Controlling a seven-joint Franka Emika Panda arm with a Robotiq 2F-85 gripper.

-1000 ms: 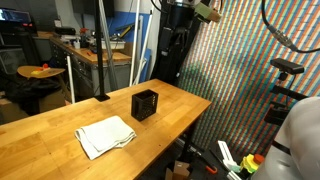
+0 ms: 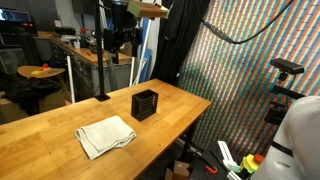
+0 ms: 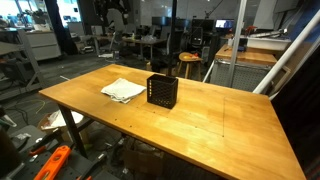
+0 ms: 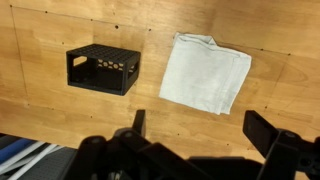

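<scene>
A white folded cloth (image 2: 105,136) lies flat on the wooden table, also in view as a pale patch (image 3: 123,91) in exterior view 2. Near it, but apart, stands a small black crate (image 2: 145,104) with lattice walls. Seen from above in the wrist view, the crate (image 4: 104,68) is at the left and the cloth (image 4: 205,74) right of centre, with bare wood between them. High over the table, my gripper is open, its two dark fingers (image 4: 262,132) wide apart and nothing between them.
Much of the wooden tabletop (image 3: 220,125) is bare. A thin dark post (image 2: 100,60) rises near the table's far edge in exterior view 1. Cables and clutter lie beyond the table edge at the wrist view's lower left.
My arm has swung leftward across the top of exterior view 1, staying high above the table. Cloth and crate have not moved.
</scene>
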